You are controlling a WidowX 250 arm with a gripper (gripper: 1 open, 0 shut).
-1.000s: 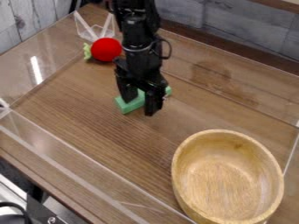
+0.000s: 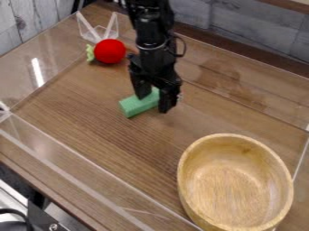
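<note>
My black gripper (image 2: 156,96) hangs open over a green block (image 2: 136,106), its fingers reaching down around the block's upper right part, which they partly hide. The block lies at a slant on the wooden table (image 2: 85,144). Whether the fingertips touch it I cannot tell.
A red ball (image 2: 110,50) sits at the back left beside a small green object and white translucent pieces. A large tan bowl (image 2: 234,180) takes up the front right. The left and middle front of the table are clear.
The gripper has moved slightly right and up, away from the front, over the green block.
</note>
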